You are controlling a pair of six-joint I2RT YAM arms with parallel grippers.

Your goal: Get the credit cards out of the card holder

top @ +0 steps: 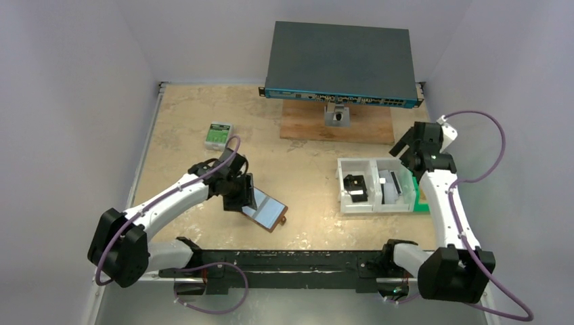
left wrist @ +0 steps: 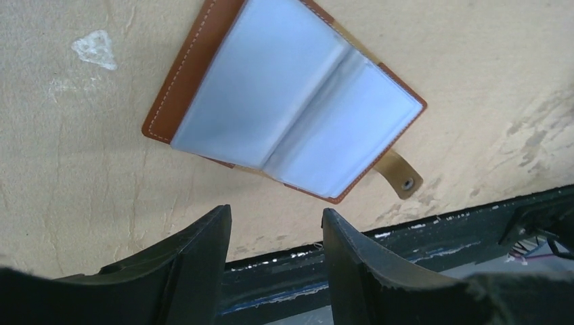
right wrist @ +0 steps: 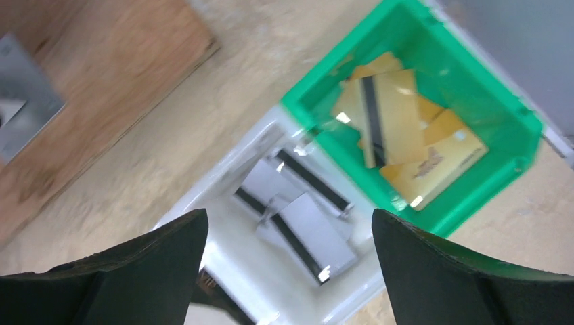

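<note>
The card holder lies open on the table, brown leather with pale translucent sleeves and a snap strap. My left gripper hangs open just beside it, nothing between its fingers. In the right wrist view my open right gripper is above a white bin holding grey cards and a dark item, and a green bin with gold cards.
A networking box stands on a wooden board at the back. A small green-labelled case lies behind the left arm. The middle of the table is clear.
</note>
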